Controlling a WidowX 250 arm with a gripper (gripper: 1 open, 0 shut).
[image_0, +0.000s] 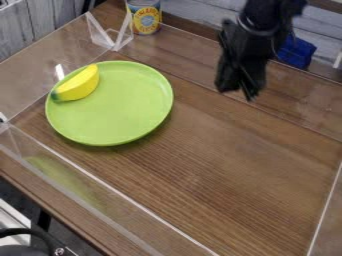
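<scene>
My gripper (242, 82) hangs above the back right of the wooden table, blurred and dark, its fingertips pointing down. Whether anything is between the fingers is too blurred to tell; they appear close together. Behind it at the right sits a blue object (295, 49), partly hidden by the arm.
A green plate (114, 112) with a yellow banana-like item (78, 82) on it fills the left. A can (143, 14) and a clear plastic piece (112, 32) stand at the back left. The front and right of the table (221, 190) are otherwise bare.
</scene>
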